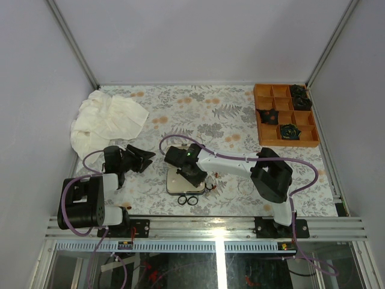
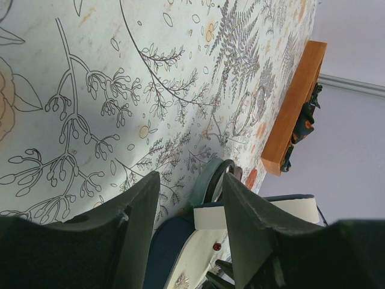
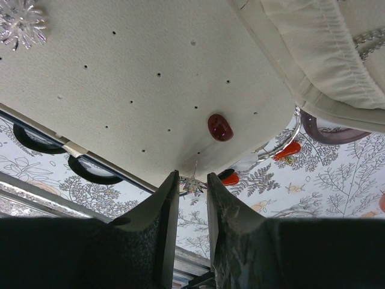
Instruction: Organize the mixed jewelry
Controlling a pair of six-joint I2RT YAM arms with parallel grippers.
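My right gripper is shut on a silver spiky earring, held low over the cream perforated jewelry box [image 1: 180, 183] at the front centre. In the right wrist view a dark red oval piece [image 3: 220, 127] and another silver spiky earring [image 3: 19, 23] lie on that box; a silver chain [image 3: 368, 43] shows in the upper corner. Black hoops [image 3: 91, 171] and red pieces [image 3: 287, 151] lie beside the box. My left gripper stands open left of the box, nothing between its fingers.
A wooden compartment tray [image 1: 286, 136] with dark items is at the back right. A crumpled white cloth [image 1: 108, 117] lies at the left. The back middle of the table is clear.
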